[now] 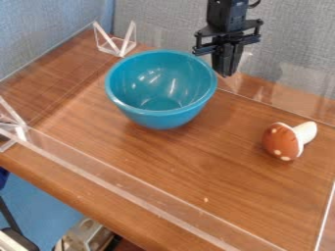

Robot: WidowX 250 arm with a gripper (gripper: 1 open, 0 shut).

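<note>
A teal bowl (160, 106) sits upright on the wooden table (183, 186), left of the middle. A toy mushroom (284, 141) with an orange cap and white stem lies on its side at the right. My black gripper (225, 63) hangs at the back, just behind and right of the bowl's rim, pointing down. It looks shut, with nothing visible between its fingers.
A clear plastic barrier runs round the table, with white brackets at the back-left (113, 44) and left. Grey padded walls stand behind. The middle and front of the table are clear.
</note>
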